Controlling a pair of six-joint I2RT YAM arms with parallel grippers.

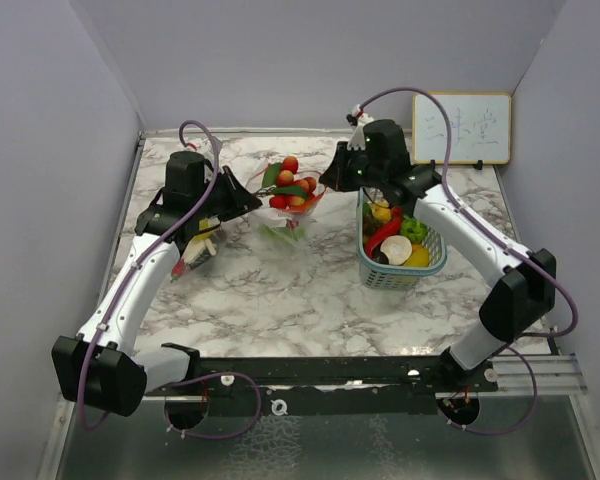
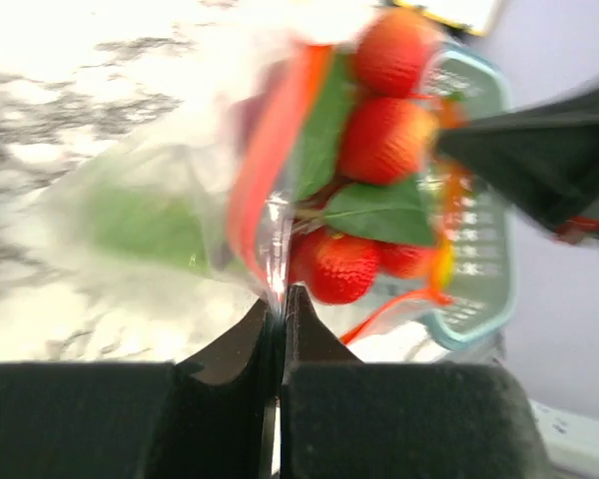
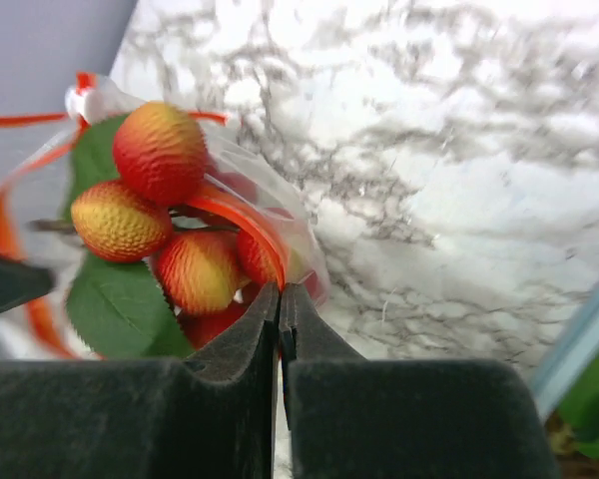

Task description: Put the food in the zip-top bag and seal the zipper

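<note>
A clear zip top bag (image 1: 280, 220) with an orange-red rim holds several red-yellow fruits (image 3: 160, 150) and green leaves (image 2: 369, 210). My left gripper (image 1: 253, 200) is shut on the bag's rim at its left side, as the left wrist view (image 2: 278, 304) shows. My right gripper (image 1: 330, 180) is shut on the rim at the other side, seen close in the right wrist view (image 3: 280, 299). The bag hangs open between them, above the marble tabletop.
A blue basket (image 1: 400, 275) with mixed produce stands right of the bag. A whiteboard (image 1: 460, 128) is at the back right. More items lie under the left arm. The front table is clear.
</note>
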